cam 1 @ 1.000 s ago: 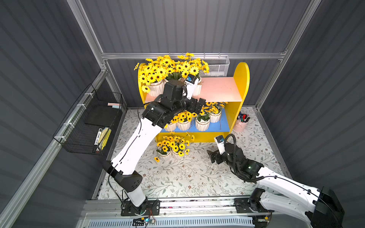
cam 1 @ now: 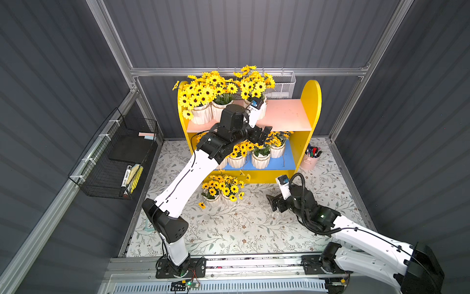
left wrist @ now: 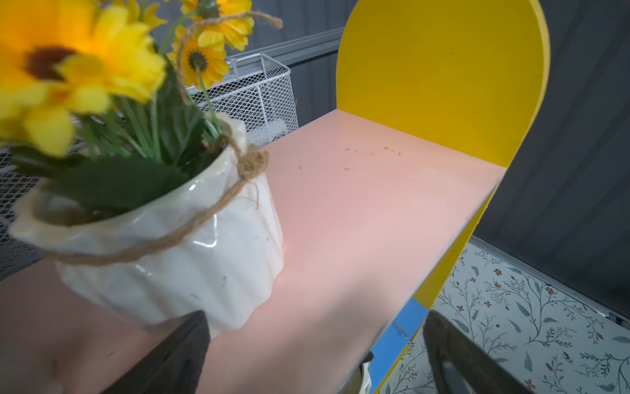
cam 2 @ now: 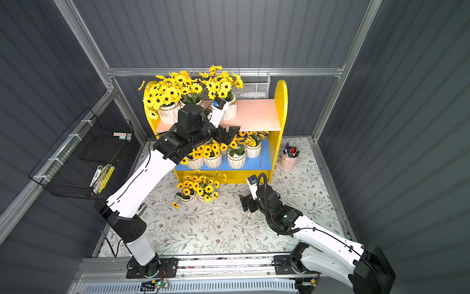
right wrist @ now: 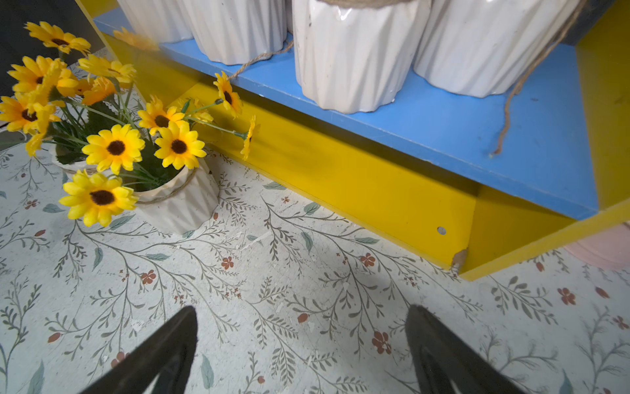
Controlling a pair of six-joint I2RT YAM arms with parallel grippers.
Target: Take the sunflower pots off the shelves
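Three sunflower pots stand on the pink top shelf (cam 1: 291, 112). The rightmost top pot (left wrist: 177, 256) is white and ribbed, with twine round its rim. My left gripper is open at that shelf's front edge. Its left finger (left wrist: 174, 361) overlaps the pot's base in the left wrist view; contact cannot be told, and the pot is not between the fingers. Several pots, such as one white pot (right wrist: 357, 55), stand on the blue lower shelf (right wrist: 459, 131). Two sunflower pots (cam 1: 222, 188) stand on the table. Over the table, right of them, my right gripper (cam 1: 275, 202) is open and empty.
Yellow side panels (cam 1: 311, 105) bound the shelves. A white mesh basket (cam 1: 283, 85) is behind the top shelf. A pink pen cup (cam 1: 309, 160) stands right of the unit; a black wire basket (cam 1: 115, 161) hangs left. The front table is clear.
The rightmost top pot has shifted right as well, away from its neighbour. My right arm has hardly moved.
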